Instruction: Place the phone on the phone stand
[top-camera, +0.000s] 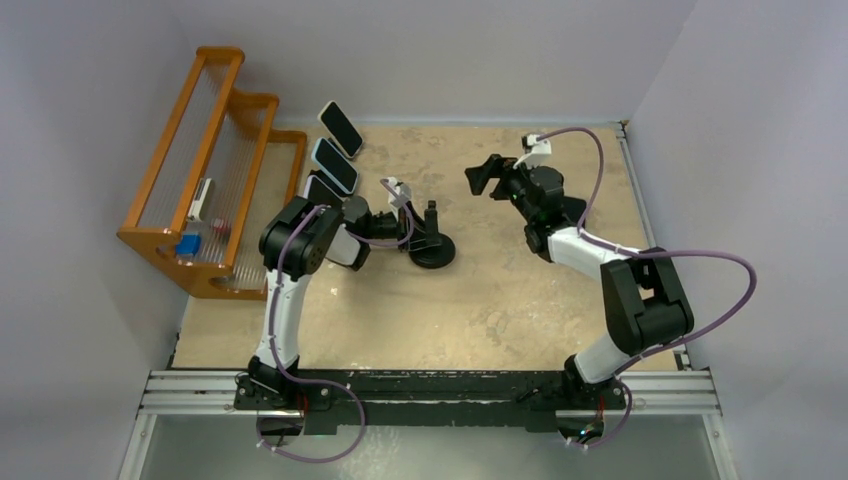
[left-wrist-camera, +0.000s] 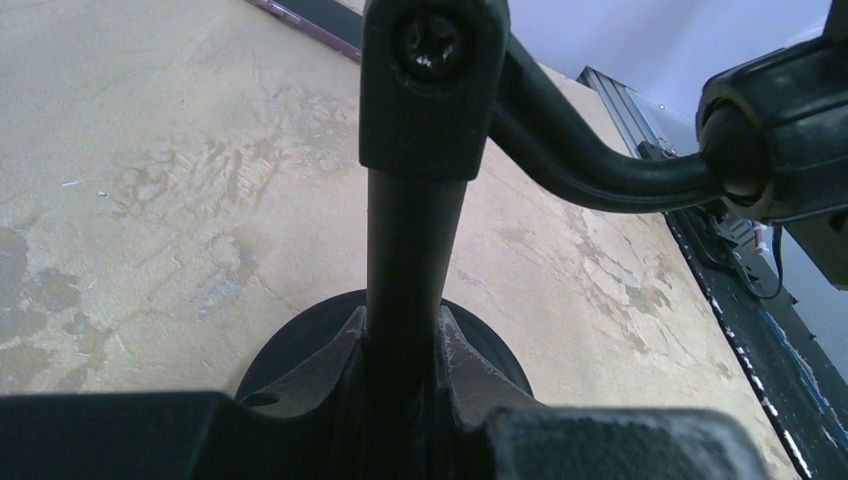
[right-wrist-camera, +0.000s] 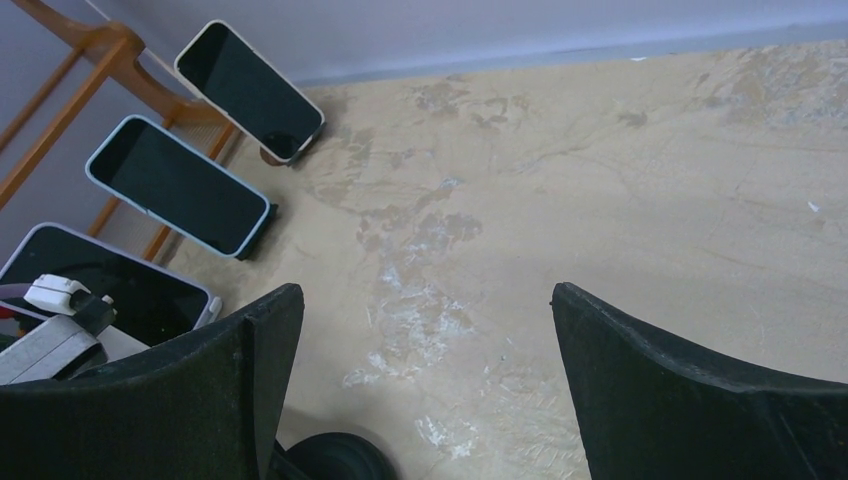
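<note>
A black stand with a round base (top-camera: 432, 254) and an upright post (left-wrist-camera: 413, 240) is at the middle left of the table. My left gripper has its fingertips on both sides of that post, apparently gripping it. My right gripper (top-camera: 488, 168) hangs open over the back right of the table, fingers empty. Two phones (right-wrist-camera: 250, 90), and a third (right-wrist-camera: 115, 280), lean tilted in a row at the back left. What holds them is mostly hidden. The left arm covers part of the nearest phone in the top view.
A wooden shelf (top-camera: 205, 55) with small items stands along the left. Walls border the back and sides. The front of the table is clear. A dark object (top-camera: 574, 208) lies partly hidden under the right arm.
</note>
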